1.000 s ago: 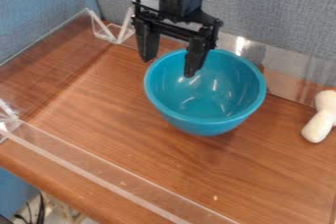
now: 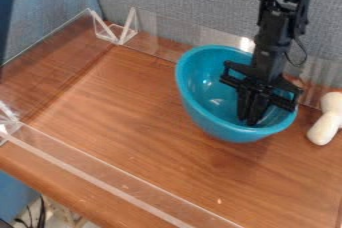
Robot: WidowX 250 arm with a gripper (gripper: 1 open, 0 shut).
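A blue bowl [image 2: 207,107] stands on the wooden table [image 2: 120,152], right of centre. My black gripper [image 2: 258,105] is lowered into its right part, with its tips down inside the bowl. The gripper looks shut; I cannot make out anything held between its fingers.
A white mushroom-shaped object [image 2: 325,122] lies to the right of the bowl. A clear plastic bracket [image 2: 118,30] stands at the back left. Clear plastic strips run along the edges. The left and front of the table are clear.
My gripper has moved right and down from above the bowl into it. The bowl has shifted to the right.
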